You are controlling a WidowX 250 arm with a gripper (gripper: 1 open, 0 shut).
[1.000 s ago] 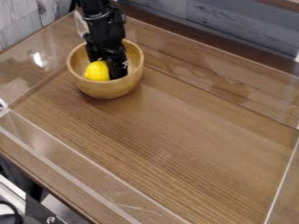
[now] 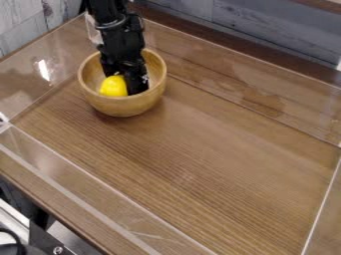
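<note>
A tan bowl point(image 2: 143, 105) sits on the wooden table at the upper left, with a yellow object point(image 2: 114, 87) inside at its left. My black gripper point(image 2: 131, 80) reaches down from the top into the bowl, right beside the yellow object. Whether its fingers are open or shut on something cannot be made out among the dark parts.
The wide middle and right of the table point(image 2: 226, 169) are bare. Grey-white walls run along the back and left edges. A dark item with pale parts lies past the table's lower-left edge.
The gripper, bowl and yellow object have shifted very slightly toward the front; otherwise little differs.
</note>
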